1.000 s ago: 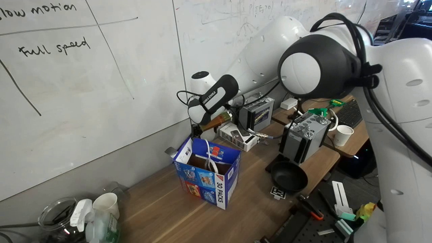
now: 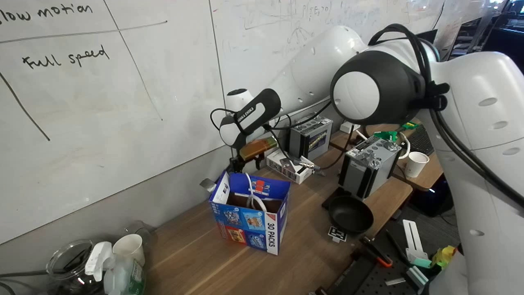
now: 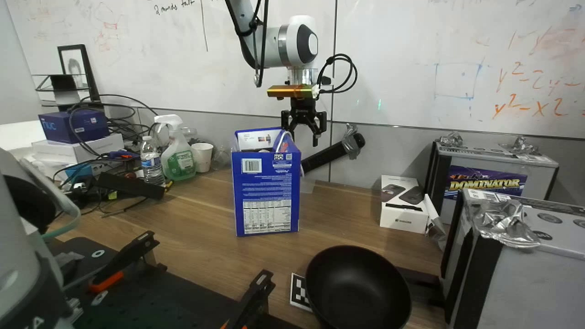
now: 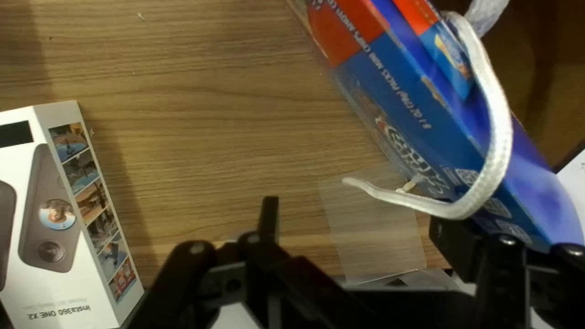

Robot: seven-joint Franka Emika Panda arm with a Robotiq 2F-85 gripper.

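A blue snack box (image 2: 250, 223) with an open top stands upright on the wooden table. Out of it loops a white cord (image 4: 502, 131), hanging over the box's side with its free end above the table. Behind the box's rim, my gripper (image 3: 303, 140) points down with its fingers spread. In the wrist view, one dark finger (image 4: 268, 219) is over bare wood and the other is close against the box's edge. The cord's end lies across the gap between them in that view; no grasp on it shows. The inside of the box is mostly hidden.
A white camera box (image 3: 404, 205) lies to the right, near grey battery-like units (image 3: 493, 170). A black pan (image 3: 356, 288) sits in front. Left are a spray bottle (image 3: 178, 151) and paper cup (image 3: 202, 158). A dark tube (image 3: 329, 156) leans behind the box.
My hand has shifted left in exterior view 1. The snack box has turned a little, its near corner now farther right.
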